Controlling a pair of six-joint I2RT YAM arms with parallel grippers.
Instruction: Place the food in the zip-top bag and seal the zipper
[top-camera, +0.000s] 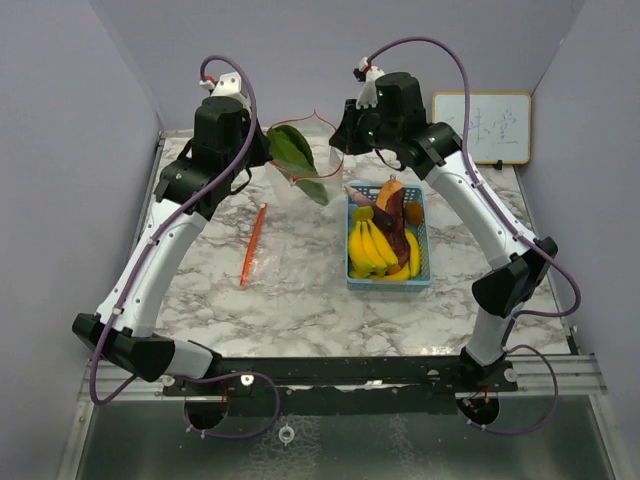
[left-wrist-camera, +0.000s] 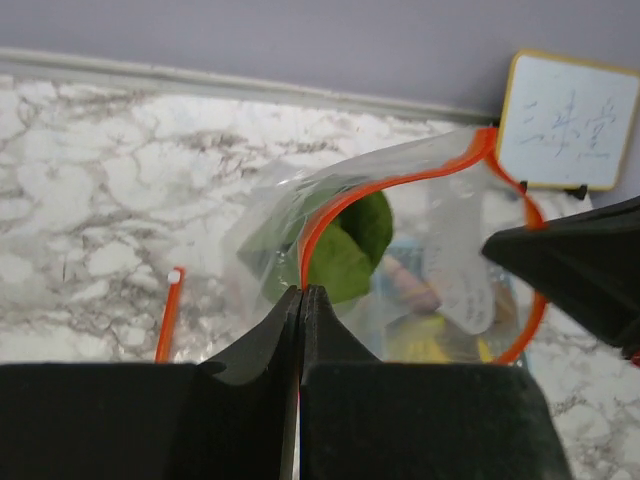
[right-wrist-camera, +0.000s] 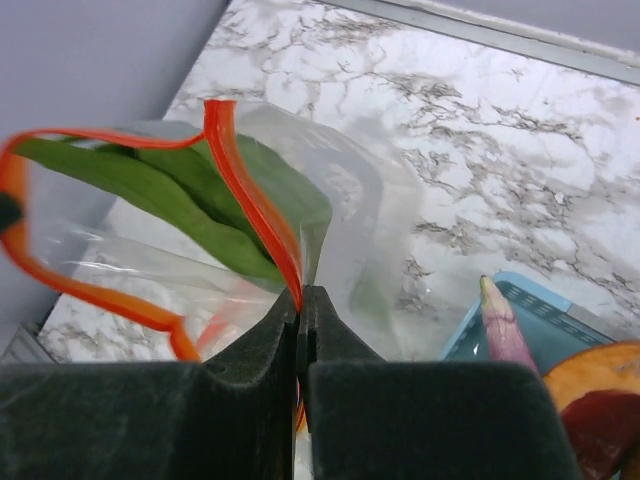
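Note:
The clear bag (top-camera: 280, 185) is held up in the air, its orange-rimmed mouth (left-wrist-camera: 380, 186) spread wide. Inside it lies a green food item (top-camera: 292, 150), long and leaf-like, seen through the film. My left gripper is shut on one side of the bag's orange edge. On the opposite side, my right gripper is shut on the edge too. In the top view the left gripper (top-camera: 266, 152) and right gripper (top-camera: 340, 142) stand apart with the mouth between them.
A blue basket (top-camera: 390, 285) right of centre holds bananas (top-camera: 370, 245), an eggplant (top-camera: 372, 212) and other produce. An orange strip (top-camera: 254, 246) with clear film (top-camera: 285, 262) lies flat on the marble table (top-camera: 200, 300). A whiteboard (top-camera: 500, 125) stands at the back right.

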